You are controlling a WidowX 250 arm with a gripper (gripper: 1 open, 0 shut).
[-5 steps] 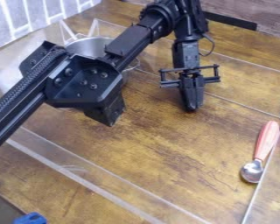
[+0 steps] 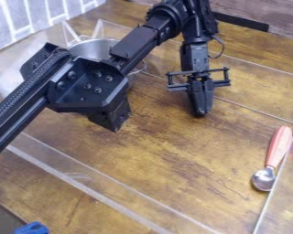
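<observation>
The black robot gripper (image 2: 198,106) points down at the wooden tabletop (image 2: 149,169) in the upper middle of the camera view, its fingers together and nothing visible between them. At the right lies a scoop (image 2: 276,151) with a pale red handle and a metal head, apart from the gripper. A metal pot (image 2: 92,48) stands at the back left, partly hidden behind the arm.
Clear plastic strips edge the work area. A white brick-patterned wall (image 2: 21,18) is at the top left. A small blue object (image 2: 30,228) sits at the bottom left corner. The middle and front of the table are clear.
</observation>
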